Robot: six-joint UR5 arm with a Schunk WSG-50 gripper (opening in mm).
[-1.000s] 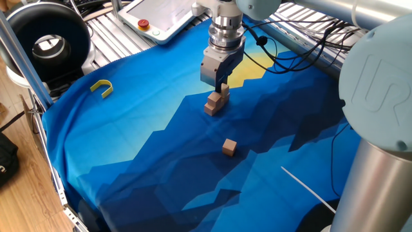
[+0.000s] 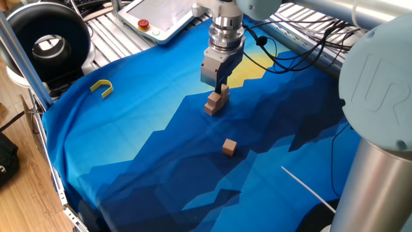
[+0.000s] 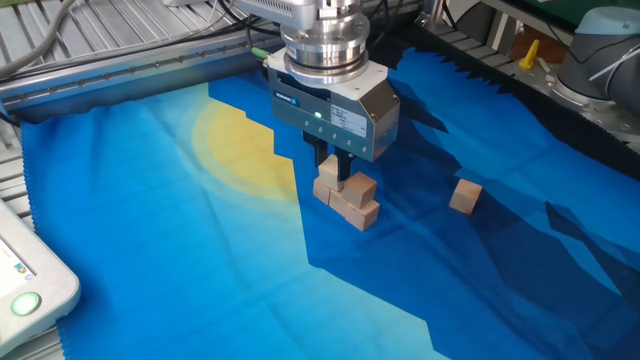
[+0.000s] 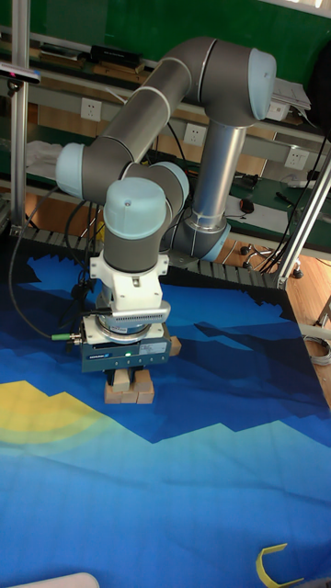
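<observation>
Several plain wooden cubes stand together in a small stack on the blue printed cloth. On top sit two cubes: a lighter cube at the gripper and a browner cube beside it. My gripper points down over the stack, its dark fingers reaching to the lighter cube, one on either side of it. Whether they press on that cube or stand slightly apart from it does not show. A single cube rests alone on the cloth, away from the stack.
A yellow curved piece lies near the cloth's edge. The teach pendant with its red button is at the back, and a thin white rod lies on the cloth. Much of the cloth is clear.
At most a very slight shift of the gripper fingers at the stack shows. The cubes look the same throughout.
</observation>
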